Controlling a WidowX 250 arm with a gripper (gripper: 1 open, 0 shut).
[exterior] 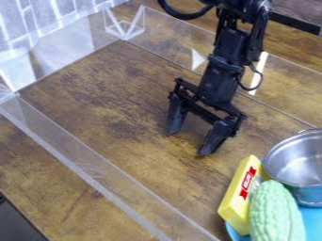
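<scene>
My black arm reaches down from the top centre to the wooden floor (101, 113), where my gripper (191, 132) sits low near the middle. Its two dark fingers point down and toward the viewer, apparently spread, with no object visible between them.
At the lower right are a steel pot (297, 168), a yellow box (239, 196) and a pale green bitter melon (276, 213) on a blue surface (234, 232). Clear plastic walls border the wooden area. The left and middle floor is clear.
</scene>
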